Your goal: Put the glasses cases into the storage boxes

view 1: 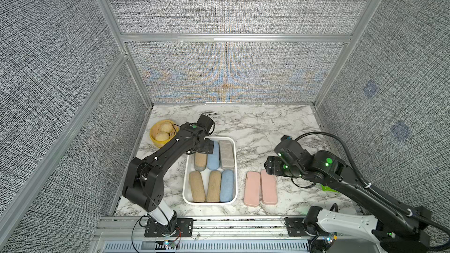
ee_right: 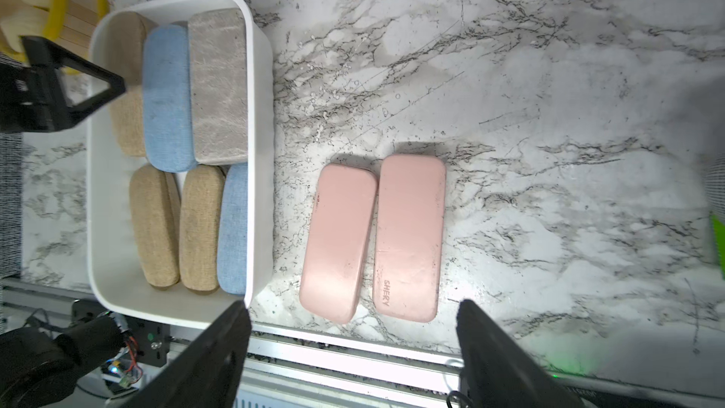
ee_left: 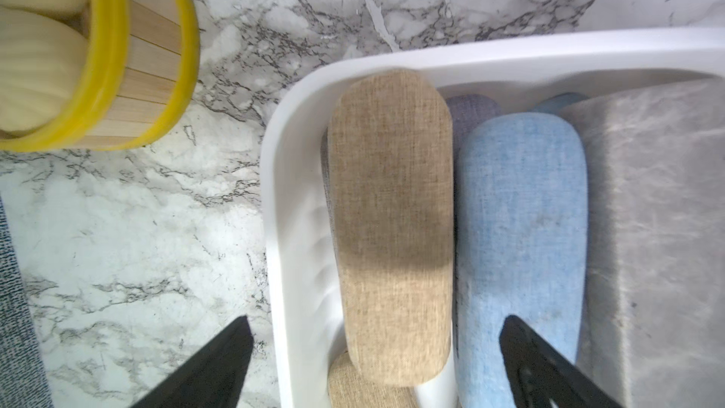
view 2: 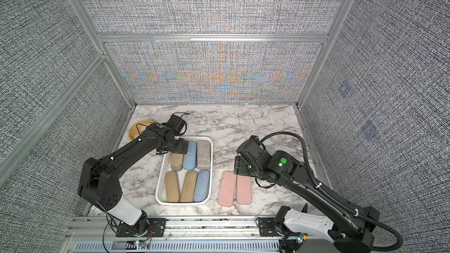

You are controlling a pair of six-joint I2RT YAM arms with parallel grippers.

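Note:
A white storage box [view 1: 235, 159] holds two rows of fabric glasses cases: brown [ee_left: 389, 226], blue [ee_left: 521, 234] and grey [ee_left: 657, 241], with more cases beneath the top layer at the back. My left gripper is open over the back-left brown case, empty. Two pink cases [ee_right: 337, 241] [ee_right: 408, 234] lie side by side on the table, right of the box. My right gripper hangs above them, its fingers apart with nothing between them.
A yellow-rimmed basket with pale round items [view 1: 163, 135] stands left of the box. The marble table [view 1: 264, 124] is clear behind the pink cases. A green object [view 1: 328, 188] sits at the far right, partly hidden by my right arm.

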